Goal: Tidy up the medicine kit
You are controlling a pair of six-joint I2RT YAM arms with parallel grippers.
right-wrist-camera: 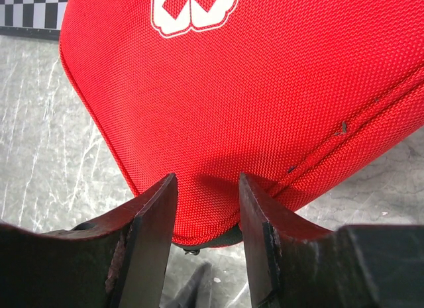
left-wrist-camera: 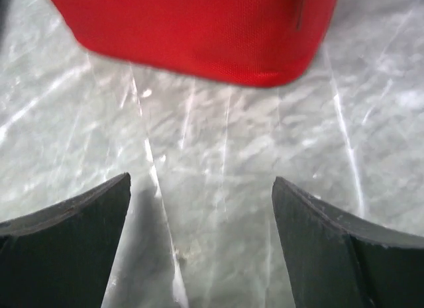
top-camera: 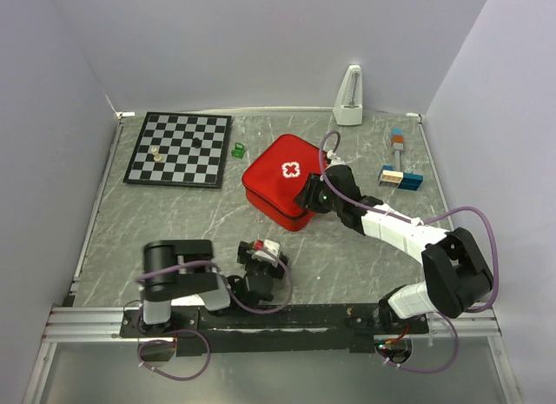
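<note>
The red medicine kit [top-camera: 282,174], a soft case with a white cross on top, lies in the middle of the table with its lid closed. My right gripper is open over the kit's near right corner, with the seam and zipper [right-wrist-camera: 344,128] just beyond its fingers. In front of the kit's near side, my left gripper stands open over bare table, apart from the case. The kit's red side [left-wrist-camera: 199,36] crosses the top of the left wrist view. Anything inside the kit is hidden.
A chessboard [top-camera: 178,149] lies at the back left, with a small green object [top-camera: 238,150] beside it. A white metronome [top-camera: 349,98] stands at the back. Blue and orange blocks [top-camera: 400,176] sit at the right.
</note>
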